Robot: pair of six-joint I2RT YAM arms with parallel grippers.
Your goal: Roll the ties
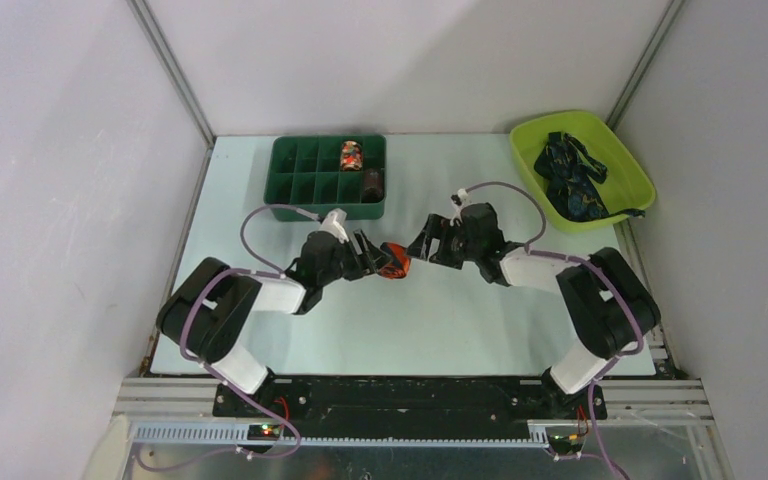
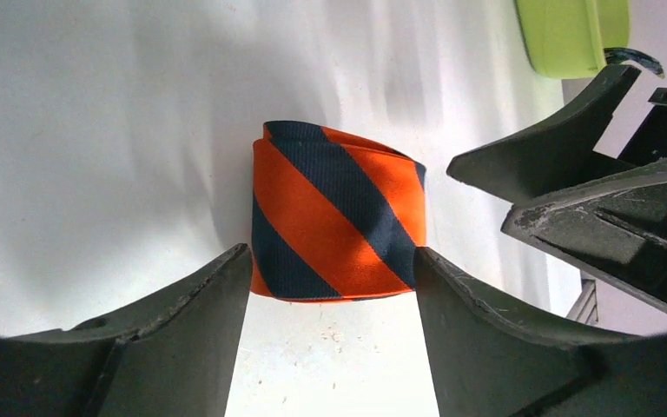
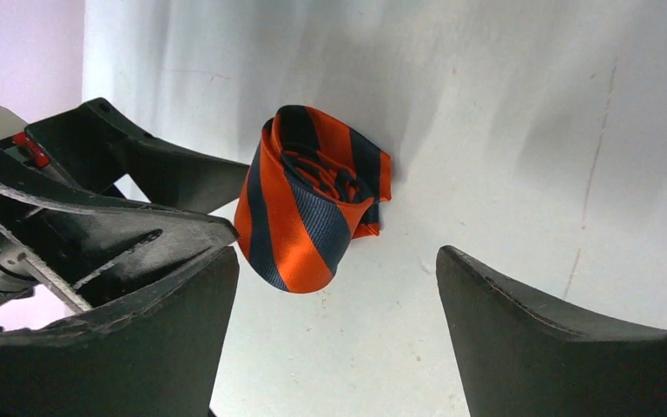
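Note:
An orange and navy striped tie (image 2: 339, 221) is coiled into a compact roll on the white table. From the right wrist view the coil's layered end (image 3: 326, 178) shows, with a flap jutting out at its far side. My left gripper (image 1: 375, 254) is open, its fingertips at opposite edges of the roll; whether they press on it is unclear. Just right of the roll, my right gripper (image 1: 419, 256) stands open with no tie clamped in it. The green compartment box (image 1: 280, 212) holds a colourful rolled tie (image 1: 351, 155) and a dark brown one (image 1: 373, 184).
At the back right, a lime-green bin (image 1: 525, 150) contains dark ties (image 1: 568, 178), one end hanging over its rim. The two grippers are close together over the table (image 1: 440, 335). The table's front middle is clear.

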